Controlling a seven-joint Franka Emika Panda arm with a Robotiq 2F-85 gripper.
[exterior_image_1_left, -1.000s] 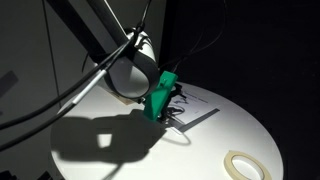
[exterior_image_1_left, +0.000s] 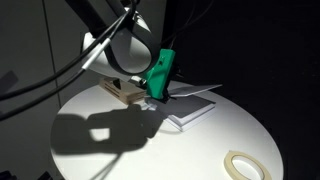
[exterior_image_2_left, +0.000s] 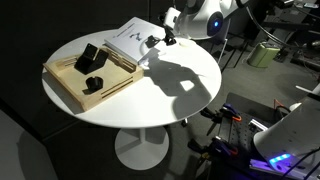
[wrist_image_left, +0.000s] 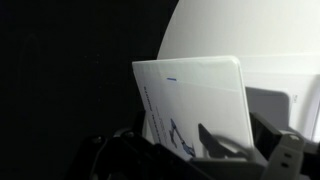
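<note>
A white book or binder (exterior_image_1_left: 185, 109) lies on the round table, its thin cover (exterior_image_1_left: 198, 91) tilted up off the rest. My gripper (exterior_image_1_left: 166, 92), below the green wrist part, is at the near side of that cover. In the wrist view the raised cover (wrist_image_left: 195, 95), with small printing and a blue figure, fills the middle. Dark parts of the gripper cross its lower end, hiding where they meet it. Whether the fingers are open or shut on the cover is too dark to tell. The book (exterior_image_2_left: 132, 38) also shows at the table's far side in exterior view 2.
A wooden tray (exterior_image_2_left: 126, 78) with a black box (exterior_image_2_left: 91, 57) and a small black cup (exterior_image_2_left: 94, 84) stands beside the book. A roll of tan tape (exterior_image_1_left: 246, 166) lies near the table edge. The table's front part (exterior_image_2_left: 160, 105) is clear.
The gripper has moved slightly up and toward the back. The book's cover, lying flat earlier, is now raised at an angle next to it.
</note>
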